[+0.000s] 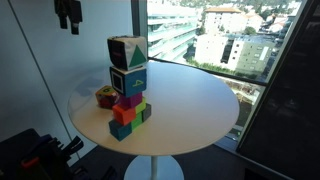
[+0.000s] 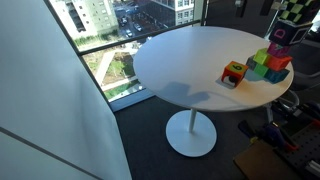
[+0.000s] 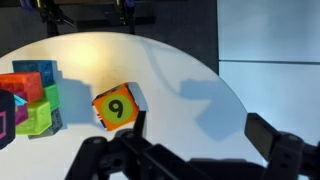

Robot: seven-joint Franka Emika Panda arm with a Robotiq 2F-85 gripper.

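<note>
High above the round table's left side in exterior view 1, my gripper (image 1: 69, 24) points down, open and empty. In the wrist view the gripper has its fingers wide apart over bare tabletop. A single block with an orange face and a "9" (image 3: 117, 107) lies just left of the left finger; exterior view 2 also shows this block (image 2: 233, 73). Beside it rises a stack: small coloured blocks (image 1: 128, 115) at the base, a dark block with a light square outline (image 1: 128, 81) above, and a block with a green triangle (image 1: 127, 51) on top.
The white round table (image 1: 195, 105) is clear away from the blocks. The tall stack stands near the table's edge and is an obstacle. A window (image 1: 215, 40) lies behind the table.
</note>
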